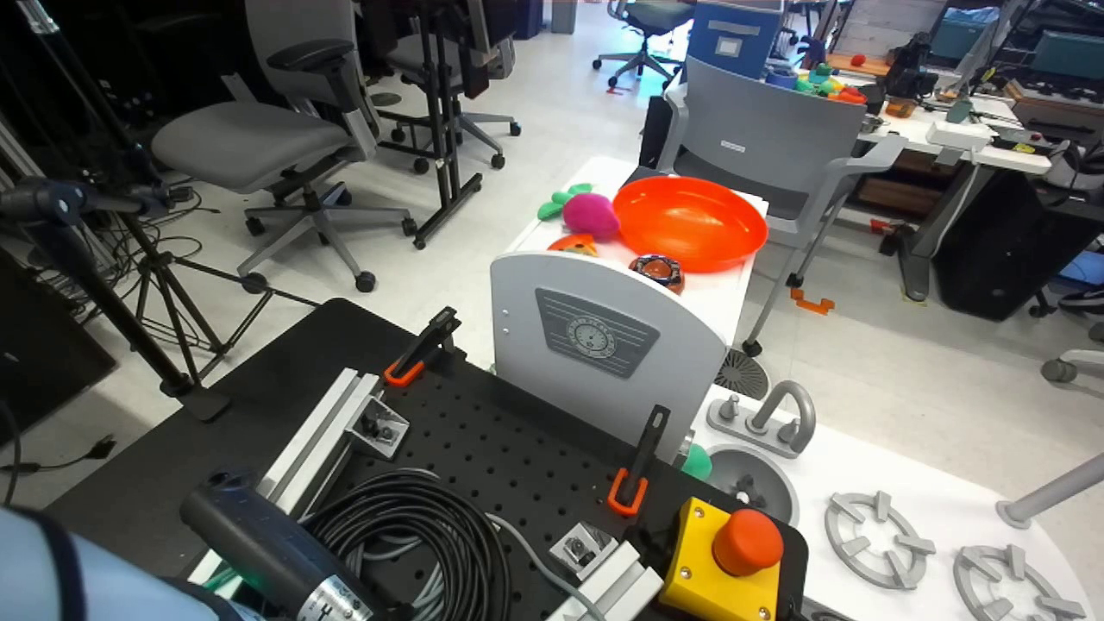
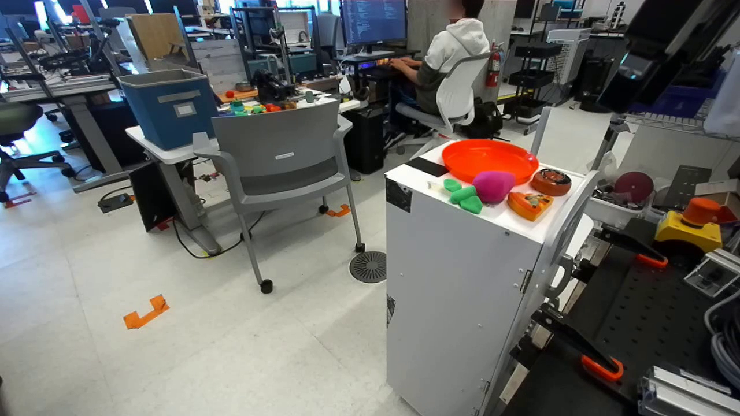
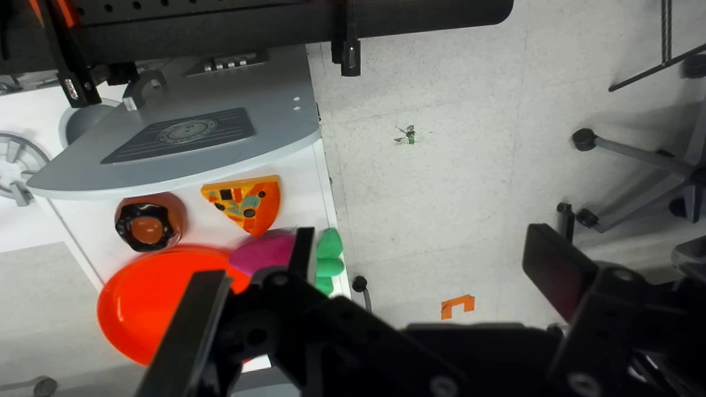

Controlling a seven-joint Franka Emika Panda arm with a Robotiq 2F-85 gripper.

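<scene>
In the wrist view my gripper stands open, its dark fingers wide apart with a toy's green leaves, the cabinet edge and distant floor visible between them. Lower left there, the magenta toy with green leaves [image 3: 266,254] lies against an orange-red plate [image 3: 142,301], partly hidden by the left finger. A toy pizza slice [image 3: 246,202] and a brown doughnut-like toy [image 3: 151,222] sit beside the plate. All of these rest on the white top [image 2: 433,181] of the toy cabinet. Part of the black arm [image 2: 648,59] hangs at the upper right of exterior view 2, apart from the toys.
A grey upright panel [image 1: 605,352] separates the cabinet top from the black perforated table [image 1: 466,435]. Clamps [image 1: 636,466], coiled cables [image 1: 414,538] and a yellow-and-red stop button [image 1: 730,559] occupy that table. The toy sink [image 1: 750,481] and burners [image 1: 880,540] lie to the right.
</scene>
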